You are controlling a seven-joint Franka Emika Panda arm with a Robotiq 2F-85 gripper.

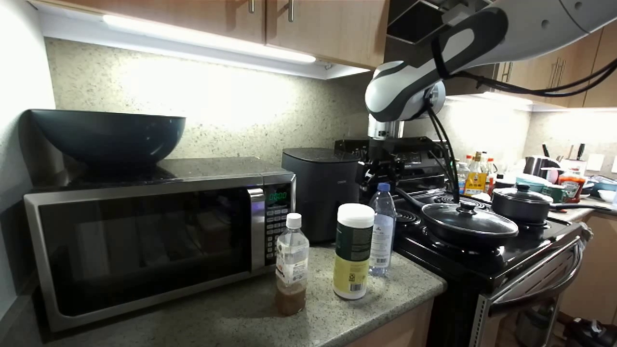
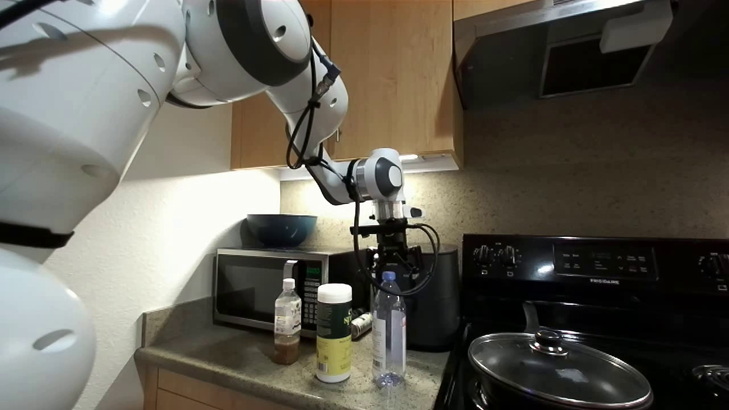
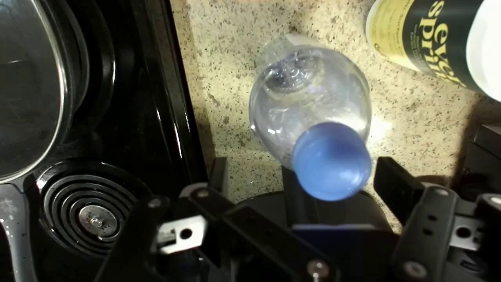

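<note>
A clear bottle (image 3: 307,96) with a blue cap (image 3: 332,161) stands upright on the speckled counter, close to the stove's edge. My gripper is open above the counter. In the wrist view the blue cap appears between its two spread fingers, nearer the right fingertip (image 3: 397,185); whether either finger touches it I cannot tell. In exterior view 2 the gripper (image 2: 394,263) points downward, just above or behind the bottle's cap (image 2: 389,276). The bottle (image 1: 382,237) stands just behind the wipes canister in exterior view 1.
The yellow-and-green canister (image 1: 354,251) stands beside the bottle, with a white-capped bottle of brown liquid (image 1: 292,266) farther left. Behind are a black appliance (image 1: 319,193) and the microwave (image 1: 156,243). A lidded pan (image 1: 469,225) sits on the stove at the right.
</note>
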